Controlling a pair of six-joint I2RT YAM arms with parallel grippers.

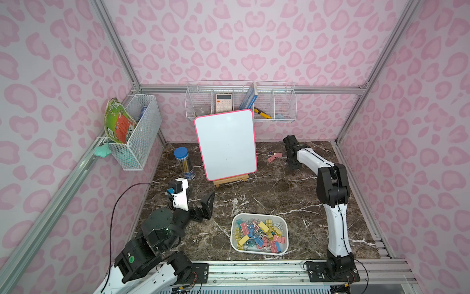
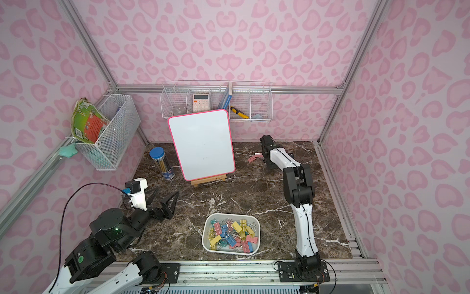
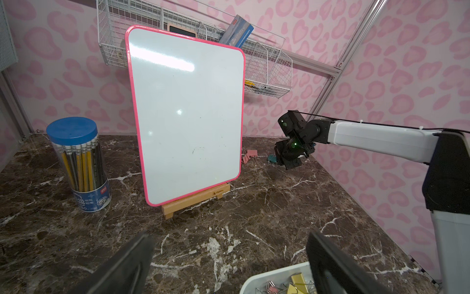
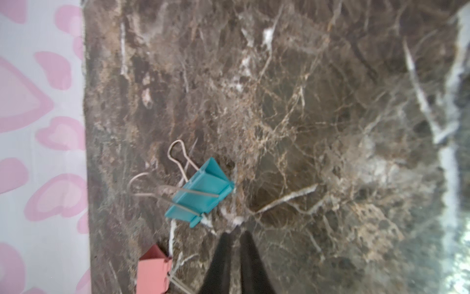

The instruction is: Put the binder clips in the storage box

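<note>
On the marble table, close to its far edge, lies a teal binder clip (image 4: 203, 191) with its wire handles spread. A pink binder clip (image 4: 152, 274) is beside it, cut off by the view's border; pink clips (image 1: 277, 155) also show in the top left view. My right gripper is over the table next to the teal clip, a narrow empty gap between its fingertips. The white storage box (image 1: 234, 235) at the front holds many coloured clips. My left gripper stands open and empty, left of the box.
A whiteboard (image 1: 226, 144) on a wooden stand rises mid-table, left of the pink clips. The pencil tub (image 1: 184, 162) with a blue lid stands farther left. A wire basket (image 1: 284, 104) hangs on the back wall. Table between the box and right gripper is clear.
</note>
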